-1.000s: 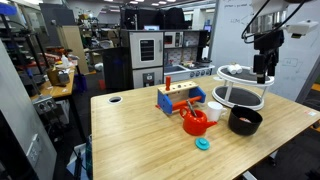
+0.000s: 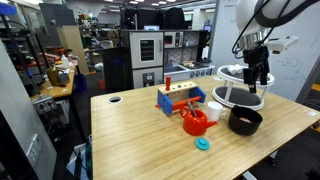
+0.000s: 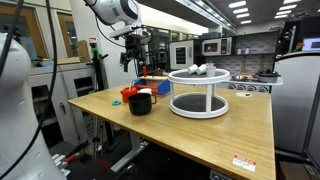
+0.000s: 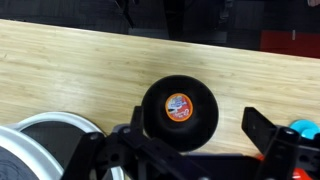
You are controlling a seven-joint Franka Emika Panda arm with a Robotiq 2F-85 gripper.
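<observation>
A black pot (image 2: 245,120) stands near the table's right edge. Inside it lies a round orange-red item (image 4: 179,107) with a printed face, resting against the dark bottom. My gripper hangs above the pot, its fingers spread wide on either side with nothing between them. In the first exterior view the gripper (image 2: 258,82) is well over the pot's rim, close to the white two-tier stand. The second exterior view shows the pot (image 3: 142,103) to the left of that stand.
The white round stand (image 2: 240,73) is just behind the pot. To its left are a red kettle (image 2: 197,124), a white cup (image 2: 214,111), a blue toolbox-like toy (image 2: 165,102) and a turquoise lid (image 2: 202,143). The table's left half is mostly clear.
My arm and gripper have shifted slightly to the left in the first exterior view. The pot and the other objects on the table have not moved.
</observation>
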